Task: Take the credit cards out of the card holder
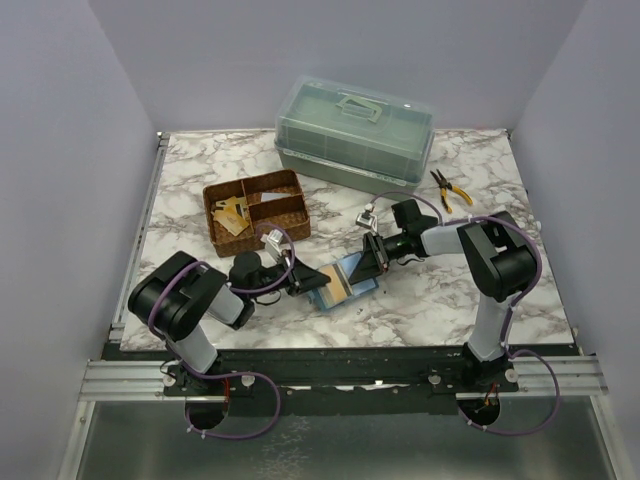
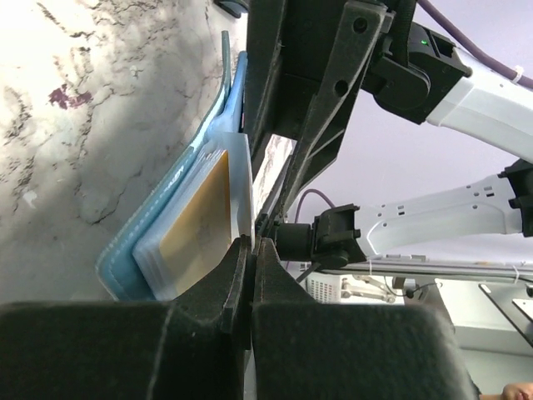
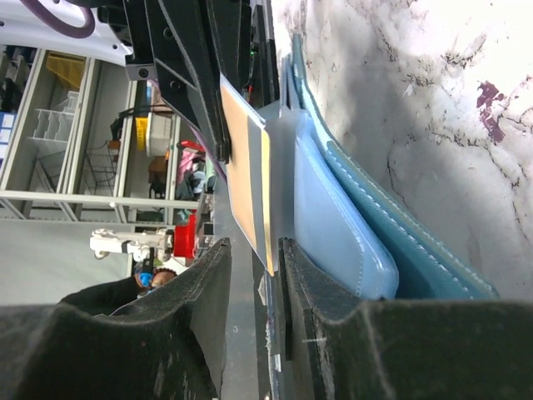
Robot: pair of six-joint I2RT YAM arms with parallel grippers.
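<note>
The light blue card holder (image 1: 358, 290) lies between my grippers near the table's front middle, its tan and white cards (image 2: 196, 225) standing in it in both wrist views. My left gripper is shut at the cards' top edge; a thin card edge seems to run into its fingertips. In the right wrist view the tan card (image 3: 246, 167) reaches to the left gripper's fingers. My right gripper is open at the holder, its fingers beside the card's near edge.
A wicker basket (image 1: 290, 215) with yellow items is behind the left arm. A lidded green plastic box (image 1: 355, 140) stands at the back. Pliers (image 1: 450, 195) lie at the right. The white side areas of the marble table are mostly clear.
</note>
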